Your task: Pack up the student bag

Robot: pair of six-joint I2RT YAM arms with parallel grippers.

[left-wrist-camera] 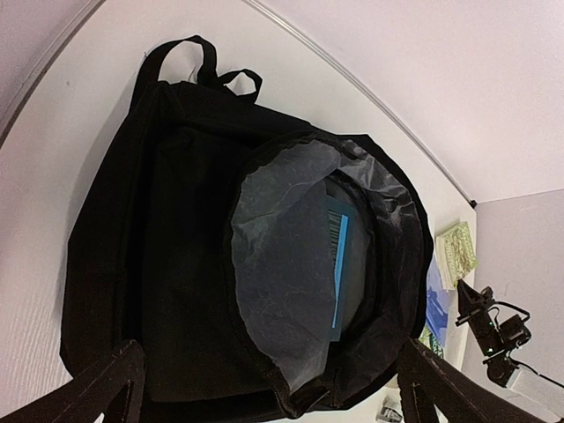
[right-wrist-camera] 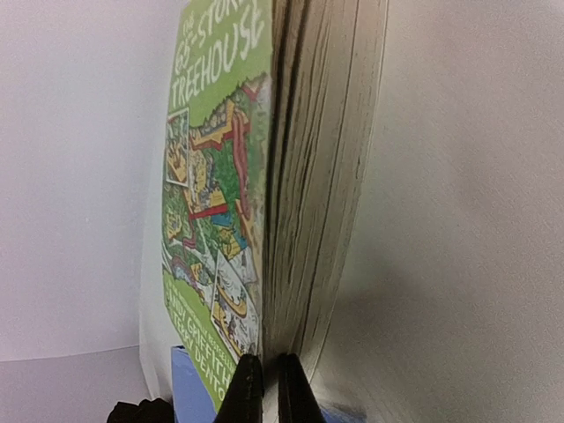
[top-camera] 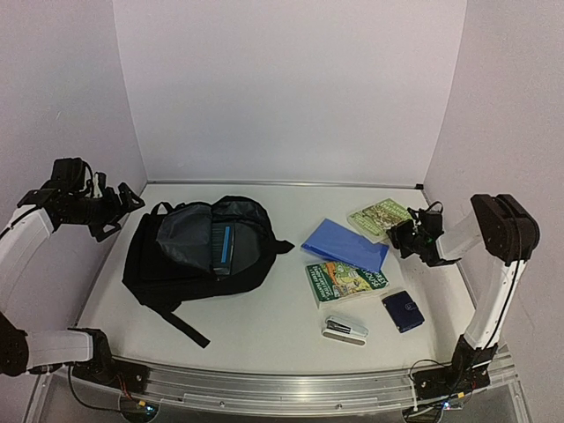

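A black backpack (top-camera: 204,251) lies unzipped at the left of the table, a blue item (left-wrist-camera: 339,264) inside it. Above its left side, my left gripper (top-camera: 129,210) hangs open and empty. At the back right, a green Treehouse book (top-camera: 379,214) meets my right gripper (top-camera: 398,236). In the right wrist view its fingers (right-wrist-camera: 244,381) are close together at the book's near corner, by cover and pages; whether they pinch it cannot be made out. Near it lie a blue folder (top-camera: 345,244), another green book (top-camera: 339,280), a dark notebook (top-camera: 403,310) and a white stapler (top-camera: 344,330).
The blue folder partly overlaps the nearer green book. Bare white table (top-camera: 264,326) lies between the backpack and the loose items. Walls stand close on the left, right and back, and a metal rail (top-camera: 282,381) runs along the front.
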